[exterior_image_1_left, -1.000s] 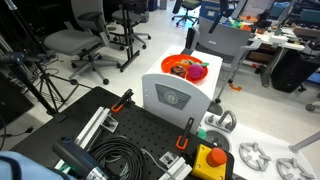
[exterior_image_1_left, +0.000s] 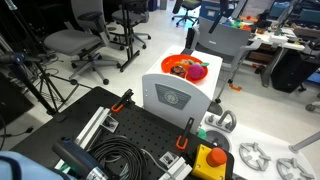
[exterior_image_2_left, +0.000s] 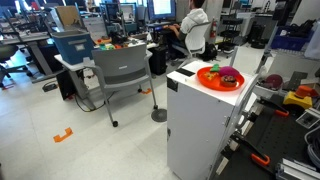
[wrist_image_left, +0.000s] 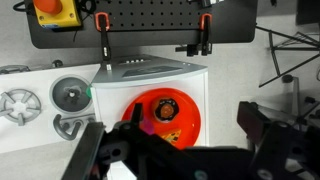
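An orange-red plate (wrist_image_left: 187, 126) lies on a white cabinet top (exterior_image_2_left: 188, 76). On it sit a brown ring-shaped item (wrist_image_left: 167, 108) and a purple round item (exterior_image_2_left: 229, 74), the latter partly hidden in the wrist view by a finger. My gripper is open above the plate, its dark fingers (wrist_image_left: 92, 150) spread wide with nothing between them. From exterior view 1, dark parts of the gripper show at the top edge, over and beyond the cabinet.
A toy-like sink (wrist_image_left: 70, 94) and stove burners (exterior_image_1_left: 252, 156) lie beside the cabinet. A yellow block with a red button (exterior_image_1_left: 211, 161) stands on the dark table (exterior_image_1_left: 150, 127), near coiled black cable (exterior_image_1_left: 119, 157). A grey chair (exterior_image_2_left: 124, 70) is behind.
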